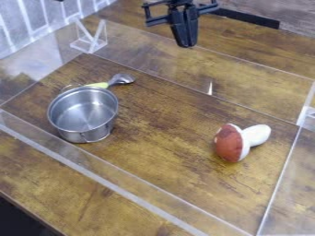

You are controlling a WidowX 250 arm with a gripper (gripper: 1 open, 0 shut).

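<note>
The dark gripper [185, 33] hangs at the top centre of the camera view, high above the back of the wooden table, pointing down; whether its fingers are open or shut is not clear. A steel pot [83, 120] sits at the left, with a spoon [120, 80] with a yellow-green handle lying just behind it. A toy mushroom [231, 142] with a red-brown cap and white stem lies on its side at the right.
Clear plastic walls surround the work area on the wooden table [147, 175]. The middle of the table between pot and mushroom is bare. A grey and white brick-patterned wall stands at the back left.
</note>
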